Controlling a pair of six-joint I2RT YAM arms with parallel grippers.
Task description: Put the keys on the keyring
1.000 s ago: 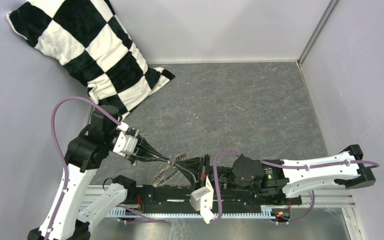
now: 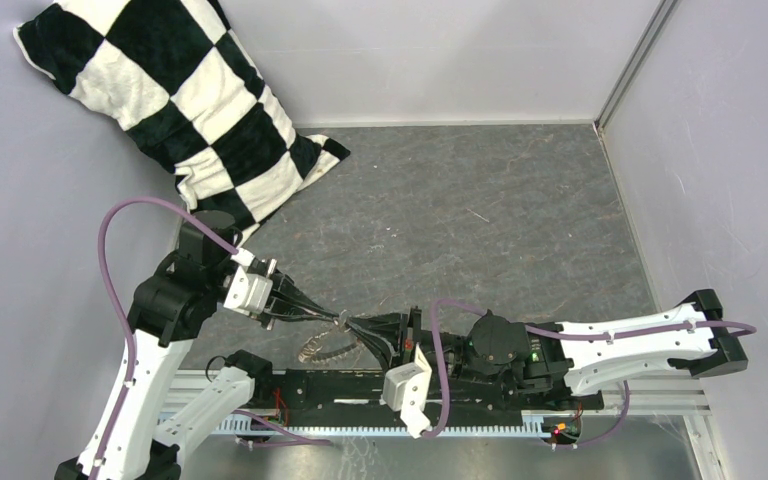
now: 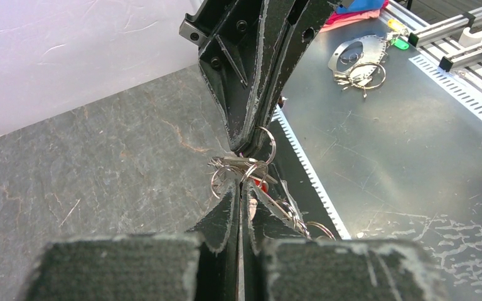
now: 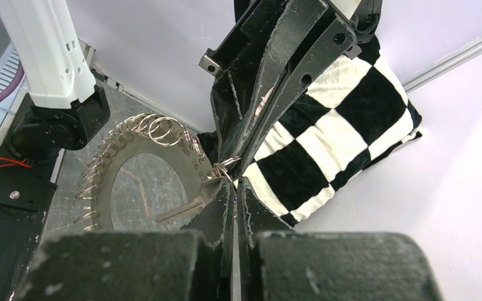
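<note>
My left gripper [image 2: 341,319] and right gripper [image 2: 351,321] meet tip to tip above the grey floor, both shut. A thin metal ring [image 3: 272,145] spans the gap, its lower part at my left fingertips and its upper part against the right ones. In the right wrist view, a small ring [image 4: 226,167] sits at the meeting tips. A key [image 4: 181,212] slants down-left from there, its inner end hidden. Below hangs a curved metal keyring plate [image 4: 105,199] edged with several small rings; it also shows in the top view as a curved keyring [image 2: 322,350].
A checkered cushion [image 2: 210,100] leans in the back left corner. On the metal table, another curved piece with rings [image 3: 363,63] lies apart. Black rail parts [image 2: 310,400] run along the front edge. The floor [image 2: 480,220] behind the arms is clear.
The hanging keyring plate has swung and turned slightly to the left in the top view. The right gripper has tilted a little; the left arm has barely moved.
</note>
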